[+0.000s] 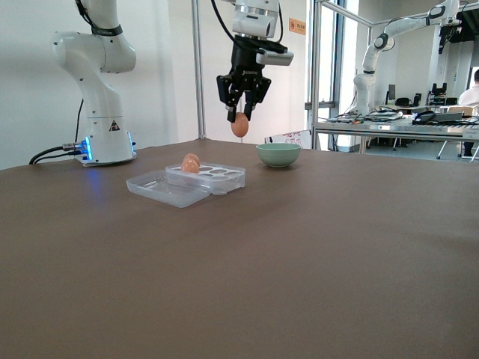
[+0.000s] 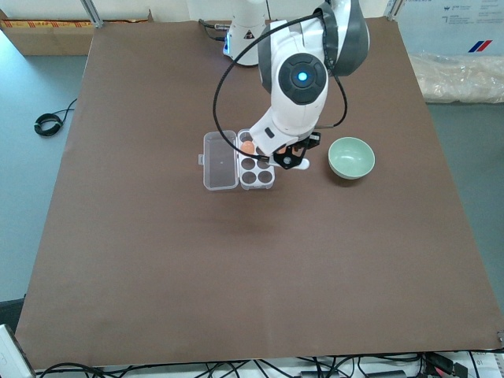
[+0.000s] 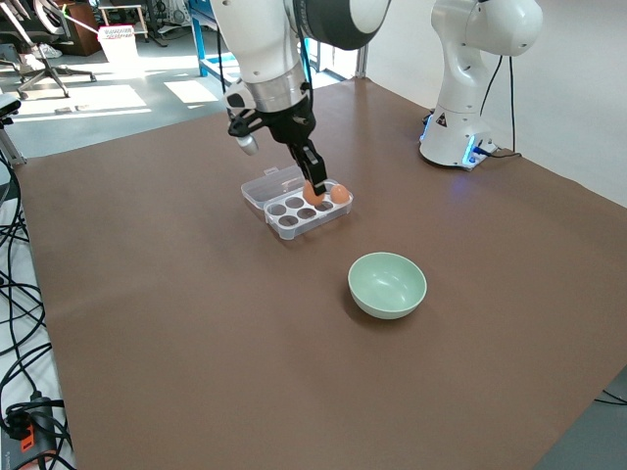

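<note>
My gripper is shut on a brown egg, held in the air between the egg carton and the bowl in the top view. The clear plastic carton lies open, its lid flat beside the round wells. Brown eggs remain in it. A pale green bowl sits to the carton's right in the left view and nearer the camera in the right view.
The brown table is otherwise clear. A white arm base with cables stands behind the carton. Cables run along the table's outer edge.
</note>
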